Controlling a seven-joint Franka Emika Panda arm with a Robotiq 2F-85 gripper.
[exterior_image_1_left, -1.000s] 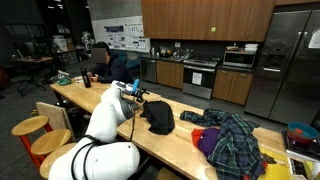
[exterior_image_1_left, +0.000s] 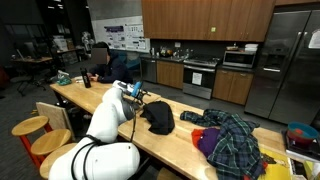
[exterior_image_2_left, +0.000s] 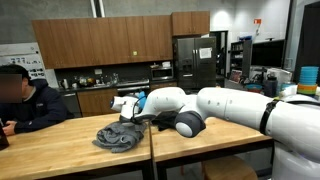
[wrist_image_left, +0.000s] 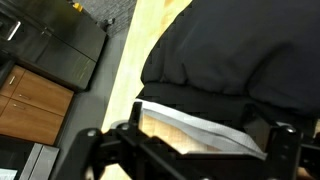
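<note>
In the wrist view, a black cloth (wrist_image_left: 225, 55) fills the upper right, its lower fold lined by a pale strip (wrist_image_left: 195, 124). My gripper stands open at the bottom of that view, its dark fingers (wrist_image_left: 128, 145) apart and nothing held between them. The black cloth (exterior_image_1_left: 158, 117) lies crumpled on the wooden table in exterior view 1, with the gripper (exterior_image_1_left: 136, 94) at its far left side. Whether the fingertips touch the cloth cannot be told.
A dark plaid cloth (exterior_image_1_left: 232, 145) and a red and purple cloth (exterior_image_1_left: 208, 141) lie to the right on the table. Yellow items (exterior_image_1_left: 276, 171) are at the right edge. A grey cloth (exterior_image_2_left: 120, 136) shows in exterior view 2, and a person (exterior_image_2_left: 35, 105) sits at the table's left.
The arm and cloths look nearly unchanged.
</note>
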